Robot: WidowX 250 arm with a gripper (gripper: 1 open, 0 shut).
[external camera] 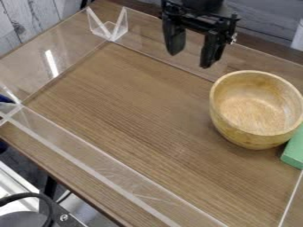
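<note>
A black gripper (194,46) hangs over the back of the wooden table (119,124), its two dark fingers pointing down and standing apart. I see nothing between them. A round tan bowl (253,111) sits on the right side of the table, below and to the right of the gripper.
A green object (295,151) is partly visible at the right edge beside the bowl. Clear plastic walls border the table, with a small clear piece (108,27) at the back left. Dark cables lie at the lower left corner. The table's middle is bare.
</note>
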